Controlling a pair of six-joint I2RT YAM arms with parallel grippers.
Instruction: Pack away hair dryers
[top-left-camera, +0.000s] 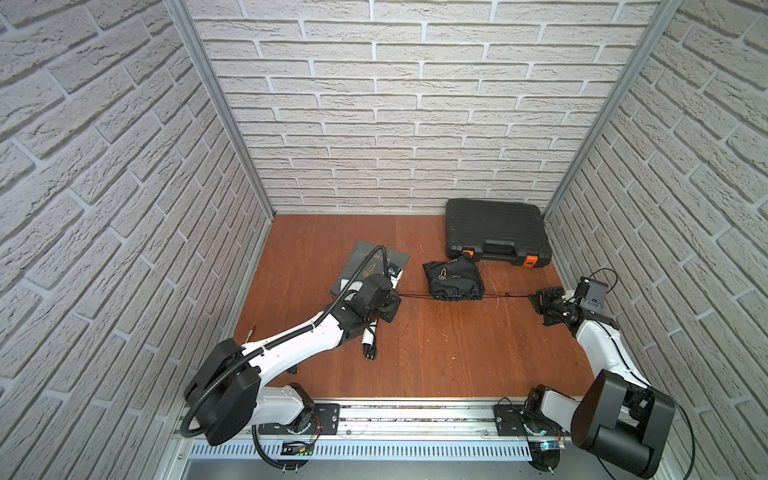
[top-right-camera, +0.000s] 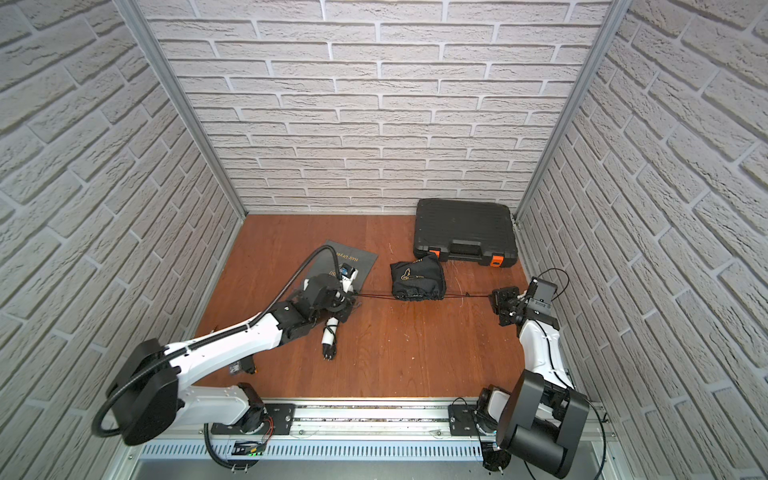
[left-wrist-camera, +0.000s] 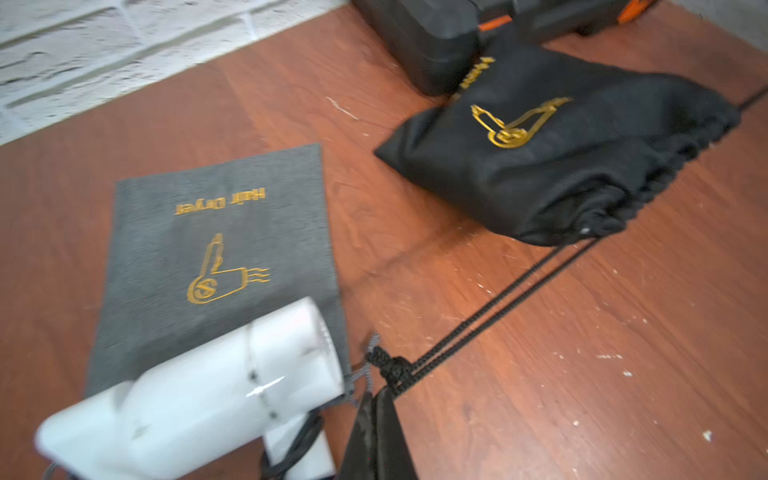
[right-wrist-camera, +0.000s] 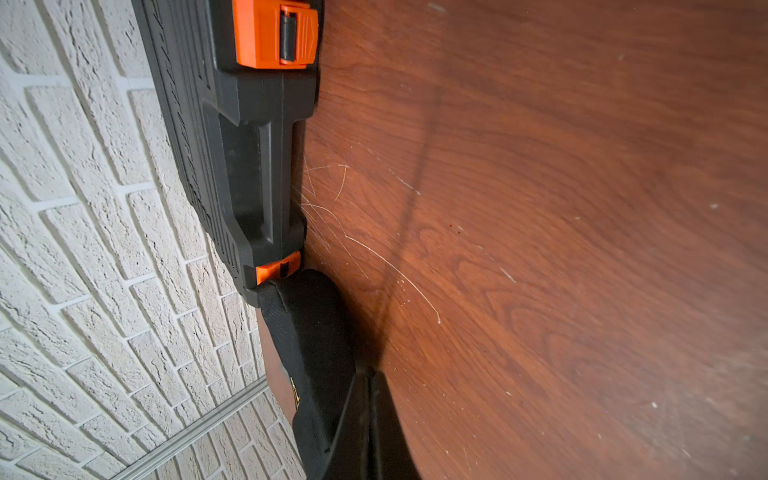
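A black drawstring bag with a gold dryer print (top-left-camera: 453, 280) (left-wrist-camera: 552, 160) lies mid-table, its top gathered, with cords stretched taut to both sides. My left gripper is shut at the knotted end of one cord (left-wrist-camera: 396, 368). My right gripper is shut at the right, where the other cord runs; the cord between its fingers is hard to see. A white hair dryer (left-wrist-camera: 224, 392) lies beneath the left arm, partly on a flat grey bag marked Hair Dryer (left-wrist-camera: 220, 208).
A black case with orange latches (top-left-camera: 496, 224) stands at the back right against the wall, touching or close behind the black bag. The front middle and right of the wooden table (top-right-camera: 432, 344) are clear.
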